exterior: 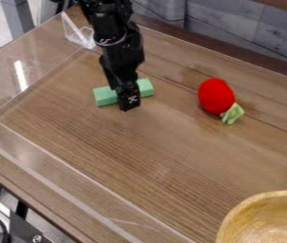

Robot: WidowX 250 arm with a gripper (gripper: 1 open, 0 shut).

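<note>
My black gripper point(121, 93) hangs down from the top of the camera view, open, with its fingertips at a light green block point(105, 96) lying on the wooden table point(133, 171). The fingers stand over the middle of the block and hide part of it; whether they touch it I cannot tell.
To the right lie a red object point(216, 95) and a small pale green piece point(233, 114). A yellow bowl point(260, 220) sits at the lower right corner. The front and middle of the table are clear.
</note>
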